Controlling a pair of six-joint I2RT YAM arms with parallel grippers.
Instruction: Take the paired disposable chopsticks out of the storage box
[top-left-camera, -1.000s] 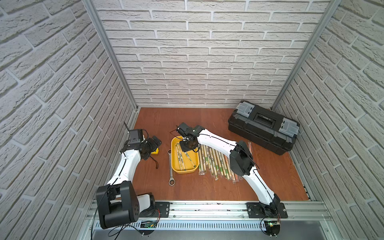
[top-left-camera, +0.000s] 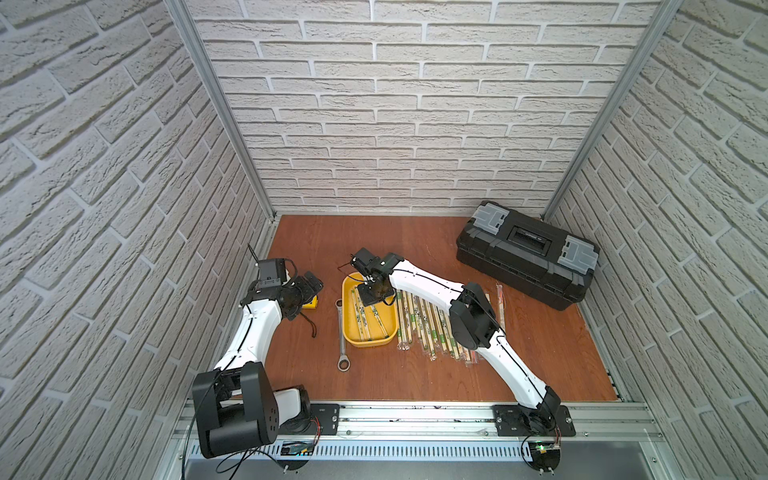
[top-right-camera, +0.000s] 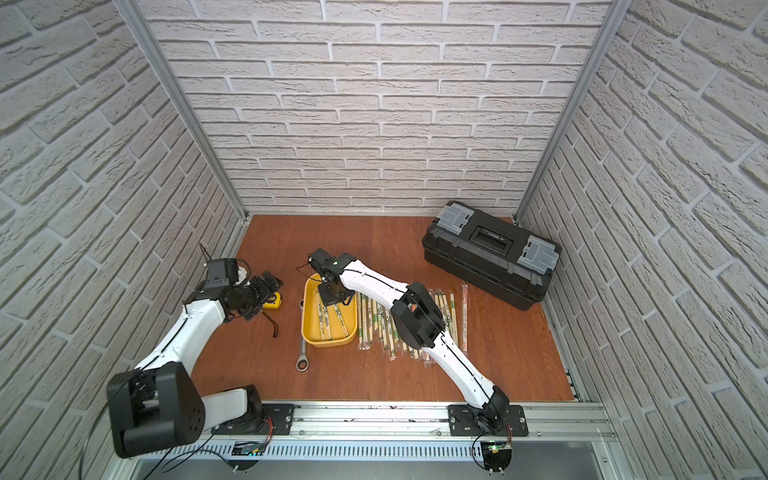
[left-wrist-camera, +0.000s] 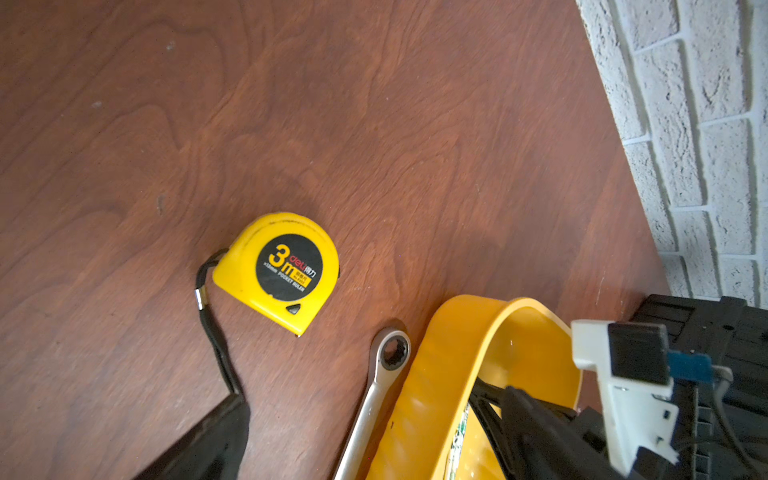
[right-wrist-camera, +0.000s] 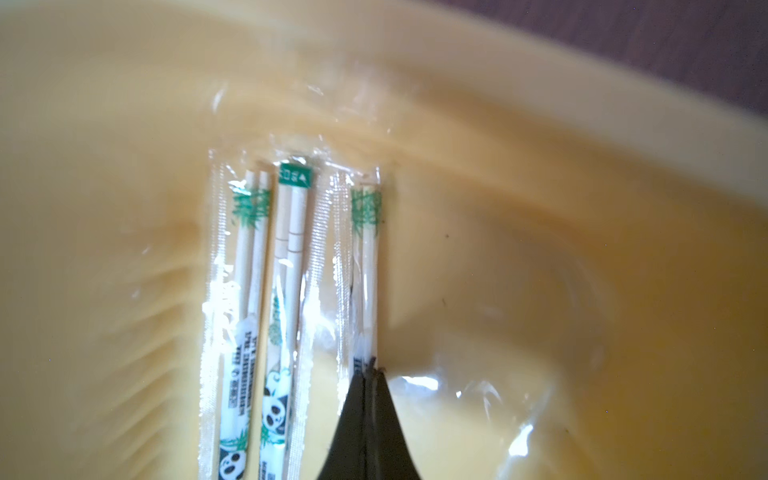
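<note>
The yellow storage box (top-left-camera: 345, 334) holds three wrapped chopstick pairs with panda and bamboo prints (right-wrist-camera: 276, 336), lying side by side. My right gripper is down in the box, shut, its tips over the rightmost pair (right-wrist-camera: 369, 272); whether that thin pair is between them I cannot tell. In the top views the arm partly hides the box's far end. My left gripper (top-left-camera: 310, 287) stands open above the tape measure (left-wrist-camera: 276, 272), left of the box, with nothing between its fingers.
A wrench (top-left-camera: 342, 352) lies along the box's left side. Many wrapped chopsticks (top-left-camera: 428, 332) lie to the right. A black toolbox (top-left-camera: 520, 256) sits at the back right. The table's back left (top-left-camera: 312, 240) is clear.
The right arm has shifted slightly left over the last second. The left arm and the objects show no visible change, except that the rightmost chopstick pair in the box has shifted slightly.
</note>
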